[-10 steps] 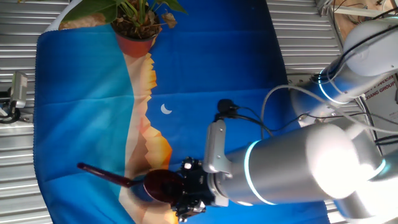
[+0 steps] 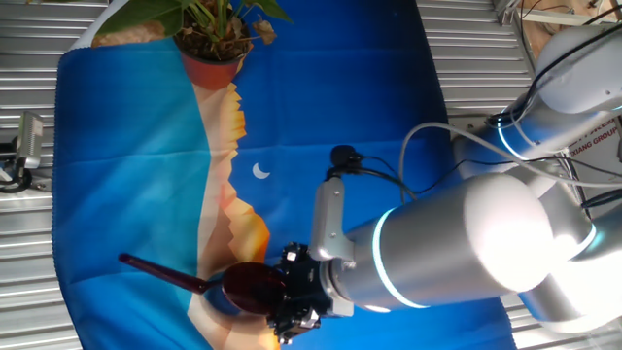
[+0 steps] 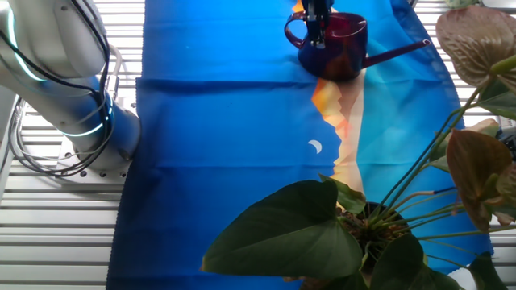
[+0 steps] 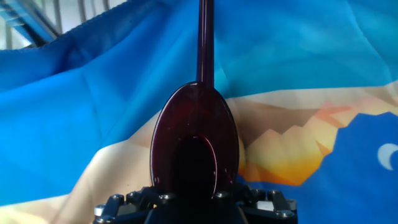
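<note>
A dark red watering can point(image 3: 343, 50) with a long thin spout point(image 2: 163, 273) is upright at one end of the blue printed cloth. My gripper point(image 2: 294, 292) is at the can's handle side, shut on the handle point(image 3: 295, 29). From the wrist view, the can's oval top opening point(image 4: 194, 124) lies straight ahead, with the spout pointing away. The finger linkages show along the bottom edge there, while the grip on the handle is hidden behind the can and fingers. I cannot tell whether the can's base touches the cloth.
A potted plant point(image 2: 212, 73) stands at the other end of the cloth, its broad leaves point(image 3: 282, 229) spreading wide. Between can and pot the cloth point(image 3: 234, 129) is clear. A small device point(image 2: 29, 141) sits beyond the cloth's edge. Cables loop around the arm.
In exterior view 1, the can and my gripper have shifted together slightly left. The plant has not moved.
</note>
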